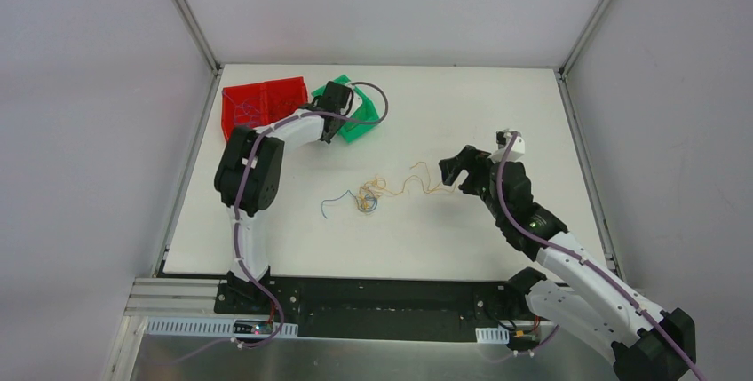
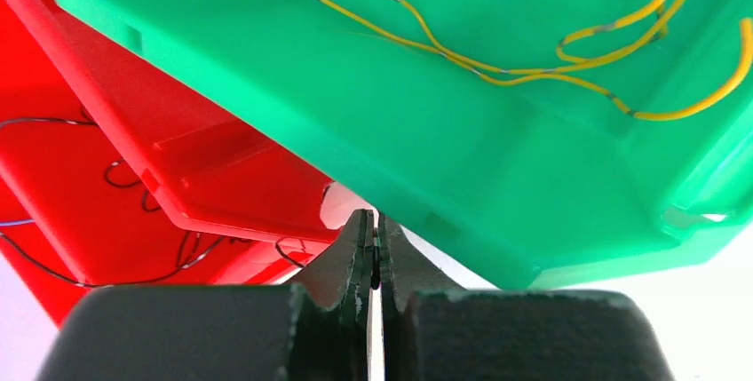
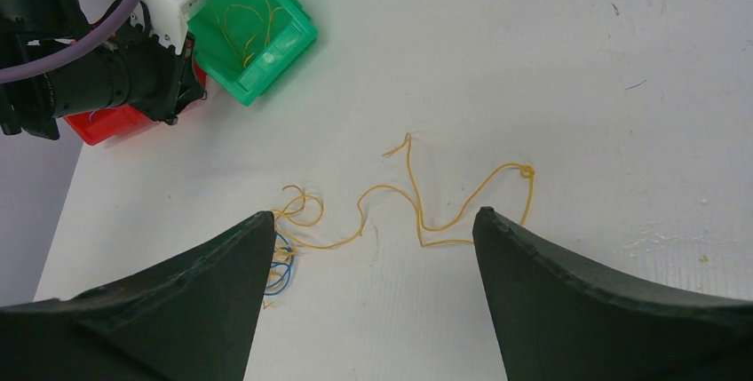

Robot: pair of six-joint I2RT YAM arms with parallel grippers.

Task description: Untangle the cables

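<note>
A tangle of yellow and blue cables lies mid-table, a looser yellow cable trailing right. My left gripper is shut over the gap between the red bin and green bin, with no cable clearly between its fingers. The green bin holds yellow cables; dark cables and a blue one lie in the red bin. My right gripper stands open above the table, to the right of the tangle, empty.
The white table is clear at the back right and front. Walls enclose it at back and sides; both bins sit at the back left.
</note>
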